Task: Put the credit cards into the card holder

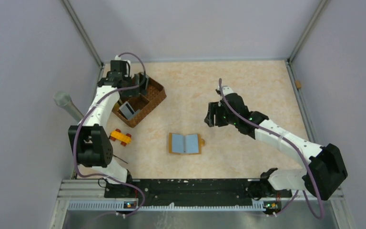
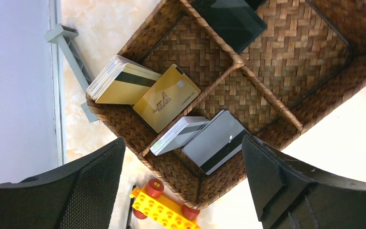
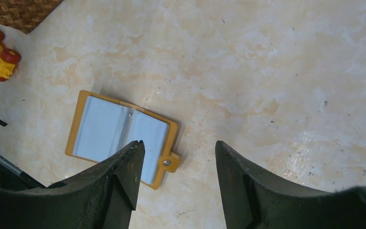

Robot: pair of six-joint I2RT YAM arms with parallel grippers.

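Observation:
The wicker basket (image 1: 148, 105) sits at the back left, divided into compartments with gold cards (image 2: 167, 98), silver cards (image 2: 213, 142) and a dark card (image 2: 231, 21). My left gripper hangs open above it, nothing between its fingers. The card holder (image 1: 185, 143), a yellow wallet with a snap tab and two pale blue pockets, lies open and flat at the front middle; no card shows on it. My right gripper is above the table to the right of and behind the holder, its fingers apart with nothing between them.
A yellow toy car (image 1: 120, 137) and a thin dark rod lie at the front left. A grey stand (image 1: 69, 105) is at the left edge. The back middle and right of the table are clear.

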